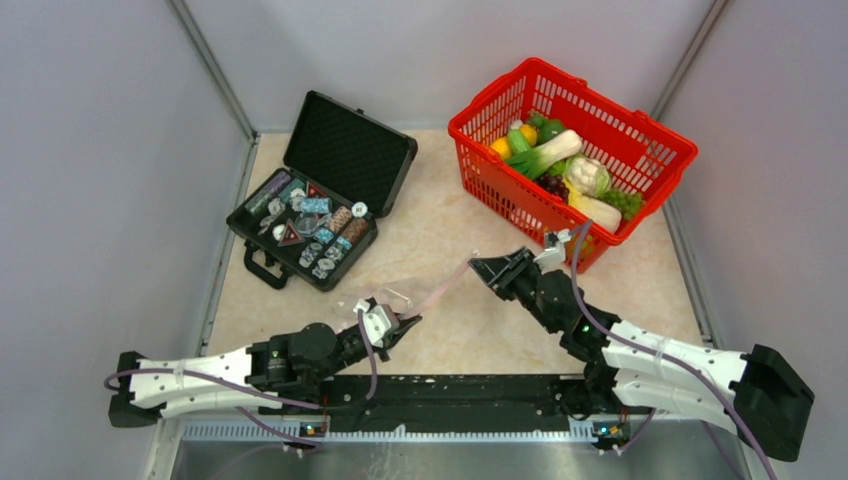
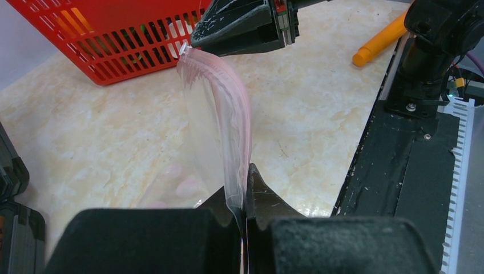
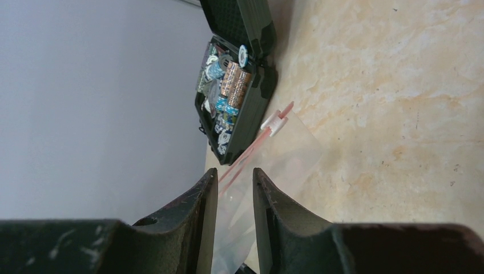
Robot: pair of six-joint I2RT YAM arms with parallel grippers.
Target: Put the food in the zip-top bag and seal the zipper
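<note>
A clear zip top bag [image 2: 208, 108] with a pink zipper edge stands up from my left gripper, which is shut on the lower end of that edge. Its upper end, carrying a small white slider [image 3: 275, 122], reaches my right gripper [image 1: 474, 263]. In the right wrist view the right gripper's fingers [image 3: 268, 211] stand apart, with clear film showing in the gap and the slider beyond the tips. Whether they touch the film cannot be told. Food [image 1: 560, 150] fills part of the red basket; I cannot make out whether the bag holds any.
The red basket [image 1: 510, 195] stands at the back right, close behind my right gripper. An open black case [image 1: 350, 150] with small items lies at the back left. An orange cylinder [image 2: 382, 39] lies near the table's front edge. Bare table lies between case and basket.
</note>
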